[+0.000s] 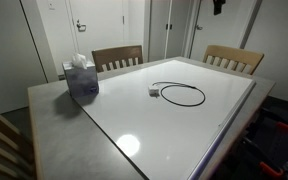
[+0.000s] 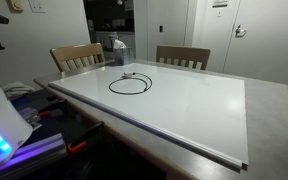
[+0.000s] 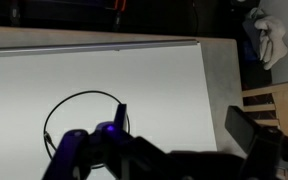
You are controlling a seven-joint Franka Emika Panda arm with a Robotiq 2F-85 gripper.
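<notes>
A black cable (image 1: 203,99) lies in a loose loop on the white board (image 1: 124,120), with a small white block (image 1: 154,92) at its near end. The same cable (image 2: 150,82) and block (image 2: 127,75) show toward the board's far left in exterior view 2. In the wrist view my gripper is open, its dark fingers (image 3: 121,120) wide apart over the board, with nothing between them. Part of the cable loop (image 3: 81,94) passes left of and behind the left finger. The white block is hidden or out of frame there.
A tissue box (image 1: 81,78) stands on the grey table (image 1: 54,130) beside the board. Wooden chairs (image 1: 118,57) surround the table. Most of the board is bare. Light cloth (image 3: 279,40) shows beyond the table edge in the wrist view.
</notes>
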